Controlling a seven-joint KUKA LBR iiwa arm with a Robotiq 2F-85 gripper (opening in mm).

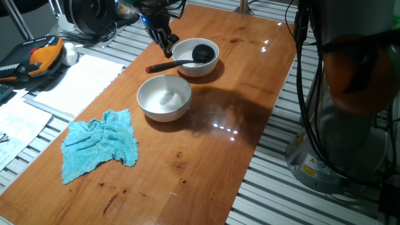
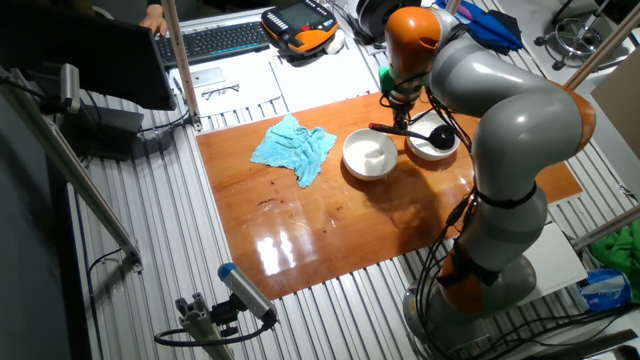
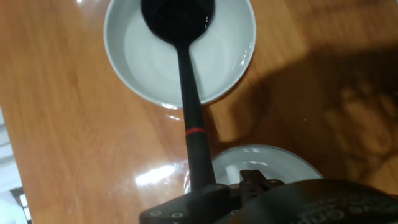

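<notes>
A black ladle [image 1: 202, 54] rests with its head in the far white bowl [image 1: 195, 70]. Its handle reaches over the rim towards the near white bowl [image 1: 164, 99], which looks empty. My gripper [image 1: 169, 47] hangs over the board beside the far bowl, close behind the handle and apparently apart from it. In the wrist view the handle [image 3: 189, 93] runs down to the dark fingers [image 3: 252, 180], where its end is hidden; the finger gap does not show clearly. A crumpled turquoise cloth [image 1: 101, 142] lies left of the bowls.
The wooden board [image 1: 187, 194] is clear at the front and right. Papers [image 1: 78, 87] and an orange-black teach pendant [image 1: 31, 57] lie beyond its left edge. The arm's base [image 1: 319, 165] stands right of the board, with cables hanging along it.
</notes>
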